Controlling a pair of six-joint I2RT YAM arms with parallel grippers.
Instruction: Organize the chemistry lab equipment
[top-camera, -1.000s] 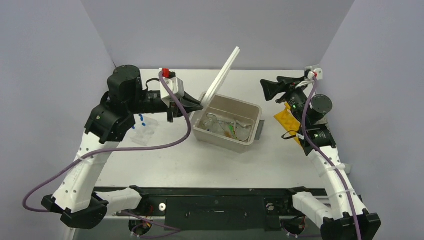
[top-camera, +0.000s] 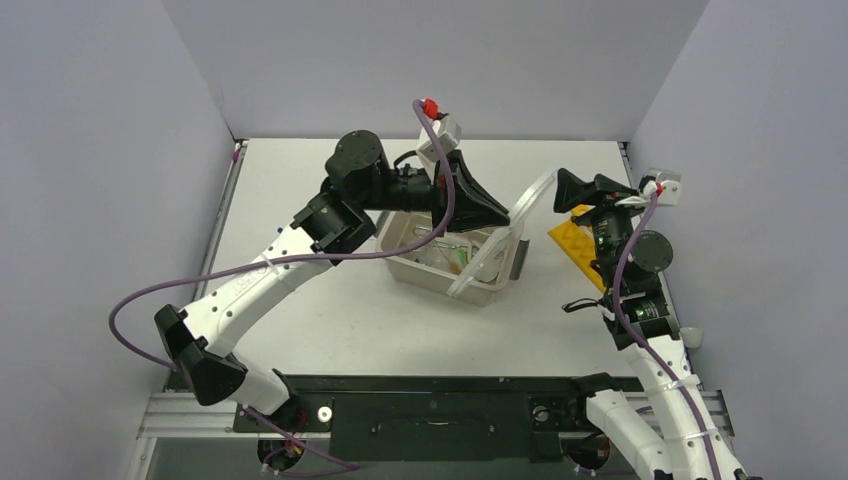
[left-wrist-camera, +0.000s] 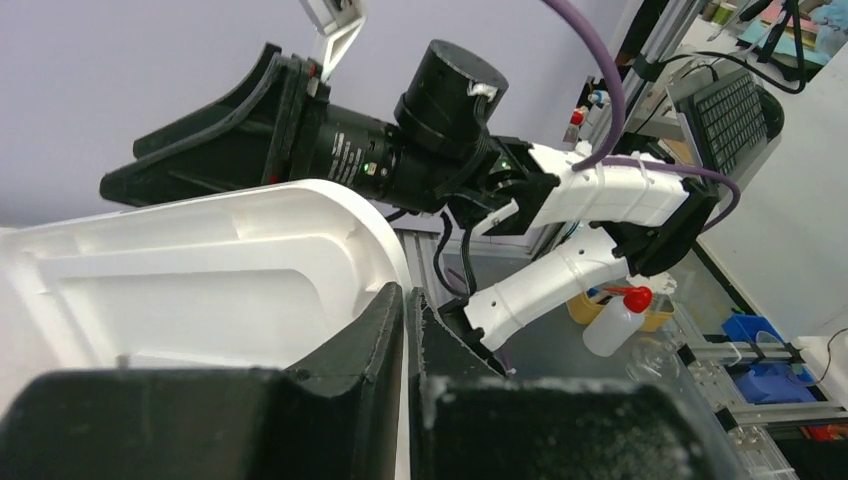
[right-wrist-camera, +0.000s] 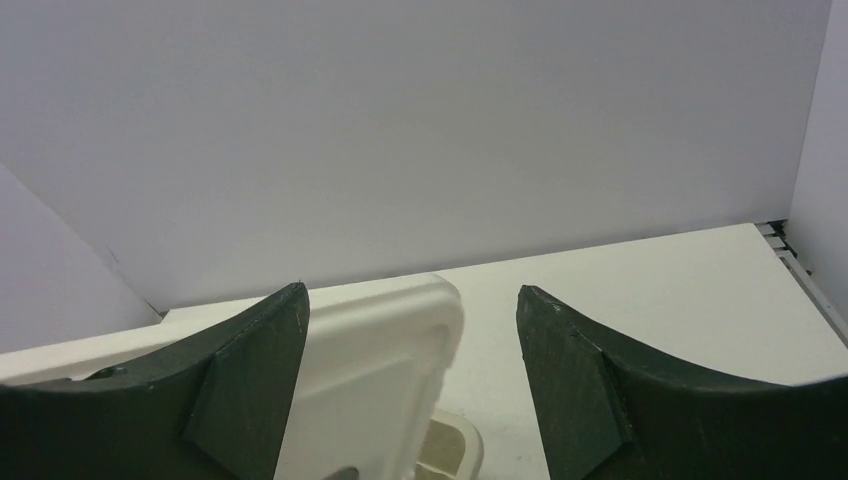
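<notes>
A white lid (top-camera: 497, 245) is held tilted over the beige box (top-camera: 470, 293), with my left gripper (top-camera: 508, 222) shut on its edge. The left wrist view shows the lid's rim (left-wrist-camera: 340, 200) pinched between the fingertips. Inside the box lie clear glassware and a few small coloured items (top-camera: 460, 258), partly hidden by the lid and the left arm. My right gripper (top-camera: 560, 190) stands apart, near the lid's upper end. In the right wrist view its fingers (right-wrist-camera: 290, 340) are spread, and the lid's corner (right-wrist-camera: 435, 300) shows beyond and between them, seemingly not gripped.
A yellow object (top-camera: 577, 245) lies on the white table at the right, partly under the right arm. The box has a grey latch (top-camera: 520, 260) on its right side. The table's front area (top-camera: 400, 340) is clear. Walls enclose the back and sides.
My left gripper has carried the lid rightward across the box, and the lid has turned. The right gripper has shifted slightly right, and now the lid's upper end is close to it.
</notes>
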